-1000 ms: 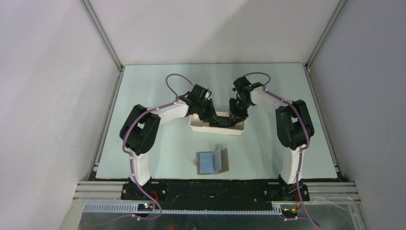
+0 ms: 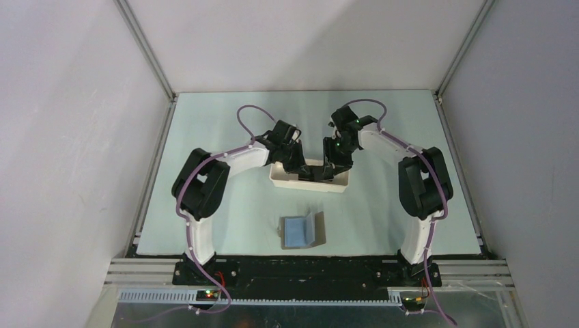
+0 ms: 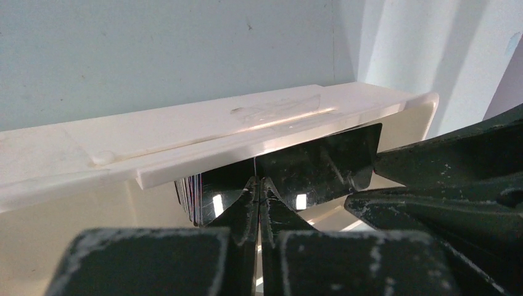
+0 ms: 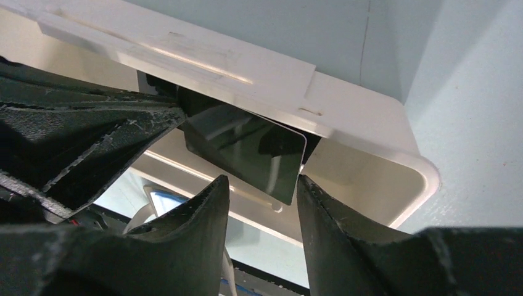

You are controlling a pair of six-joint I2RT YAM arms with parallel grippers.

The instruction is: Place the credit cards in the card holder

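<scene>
Several black credit cards (image 2: 316,173) stand stacked inside a white tray (image 2: 300,184). In the left wrist view, my left gripper is shut, its tips against the dark face of the cards (image 3: 314,166); nothing shows between its fingers. My right gripper stands part open at the stack's right end. The front card's free edge lies between its fingers, close to the right fingertip (image 4: 305,185), and this card (image 4: 247,148) angles out from the rest. The card holder (image 2: 295,232) lies unfolded on the table in front of the tray, blue inside with grey covers.
The tray's long back wall (image 4: 203,58) overhangs the cards. Both grippers work close together, with the left one's fingers (image 4: 92,123) intruding into the right wrist view. Table space around the holder and to both sides is clear.
A second ago my right gripper was slightly farther right; it has moved a little left. The left arm and holder have stayed put.
</scene>
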